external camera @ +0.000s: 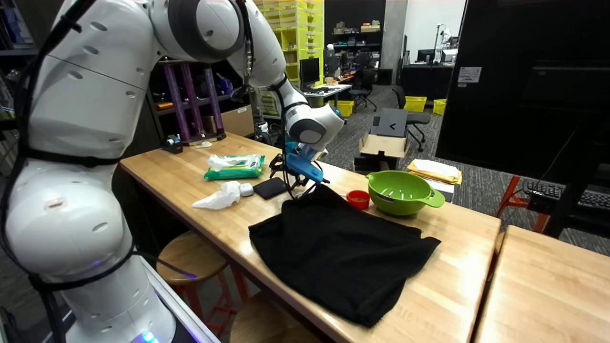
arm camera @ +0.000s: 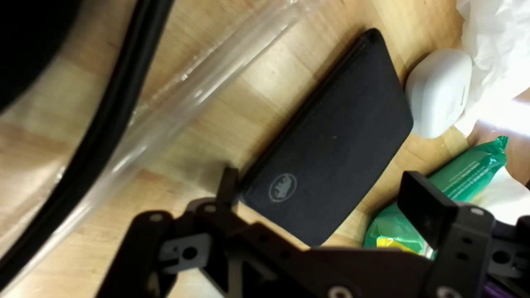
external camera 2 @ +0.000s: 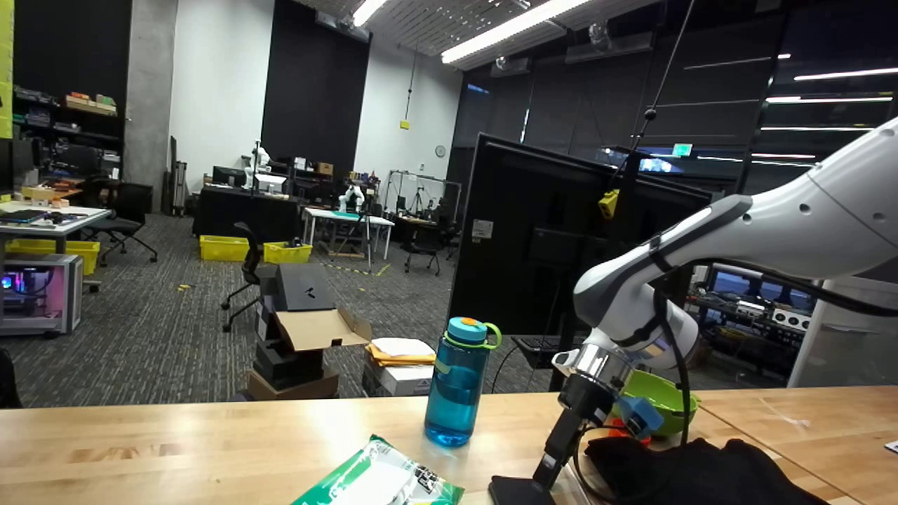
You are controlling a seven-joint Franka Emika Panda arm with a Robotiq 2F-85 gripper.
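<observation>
In the wrist view a flat black wallet (arm camera: 333, 139) with a round animal logo lies on the wooden table. My gripper is open just above its near end. The left finger (arm camera: 228, 186) stands by the wallet's edge; whether it touches cannot be told. The right finger (arm camera: 422, 203) is well clear of the wallet, over the green wipes pack (arm camera: 452, 183). Nothing is held. From exterior view 1, the wallet (external camera: 270, 188) shows left of the gripper, whose fingers are partly hidden behind cables.
A white earbud case (arm camera: 439, 94) and crumpled tissue (external camera: 220, 195) lie beside the wallet. A black cloth (external camera: 349, 246) covers the table's near middle. Behind it are a red cup (external camera: 358, 199) and green colander (external camera: 400, 191). A blue bottle (external camera 2: 459, 383) stands nearby.
</observation>
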